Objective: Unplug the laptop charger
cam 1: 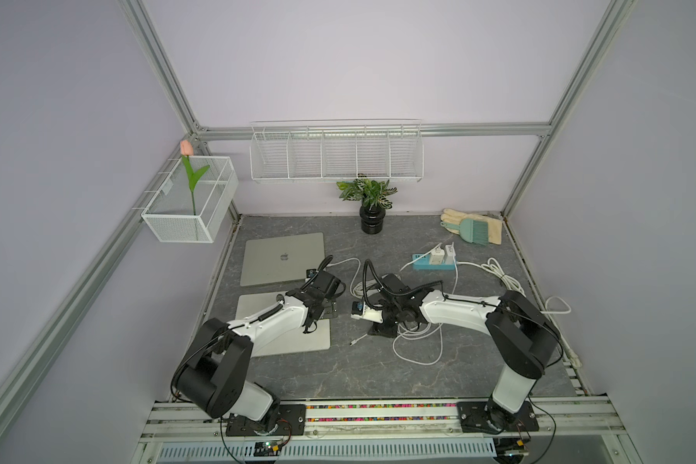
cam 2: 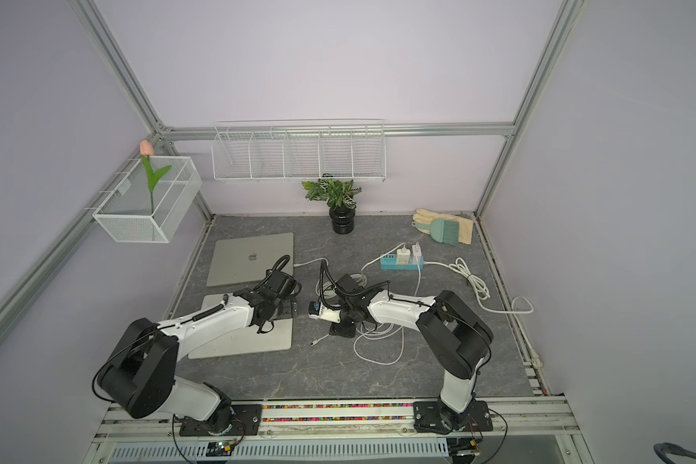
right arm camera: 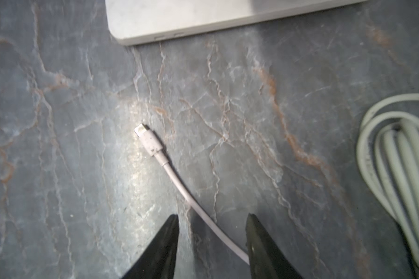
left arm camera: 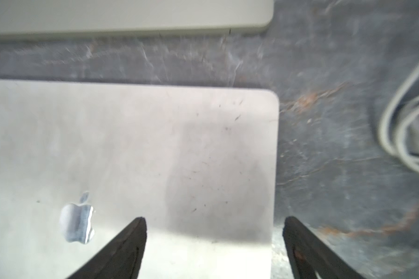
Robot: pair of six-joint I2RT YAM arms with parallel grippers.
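Observation:
The white charger plug (right arm camera: 150, 141) lies on the grey table, clear of the near silver laptop's side edge (right arm camera: 246, 22), with bare stone between them. From the plug its thin cable (right arm camera: 186, 194) runs back beneath my right gripper, whose fingers stand apart; nothing is gripped. Over the right part of the near laptop (left arm camera: 139, 153) hovers my left gripper, open and empty. A second laptop (cam 1: 282, 260), grey, lies behind it; a white cable (cam 1: 345, 260) leads toward its right side, the joint hidden by my left arm.
A blue power strip (cam 1: 434, 262) with white adapters stands at the back right. Loose coiled cable (right arm camera: 405, 158) lies beside my right gripper. A potted plant (cam 1: 372, 219) stands at the back. The table's front middle is free.

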